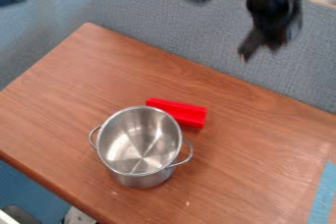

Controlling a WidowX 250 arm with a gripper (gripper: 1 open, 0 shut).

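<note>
My gripper (262, 39) is at the top right, blurred, raised in front of the grey padded backdrop; whether it holds anything cannot be seen. A steel pot (140, 141) with two loop handles stands upright on the wooden table (79, 90), its inside empty. Just behind and to the right of the pot lies a red elongated object (178, 112).
Blue-grey padded walls (157, 49) border the table at the back and left. The back-left and right parts of the tabletop are clear. A light blue strip (321, 194) lies at the right edge.
</note>
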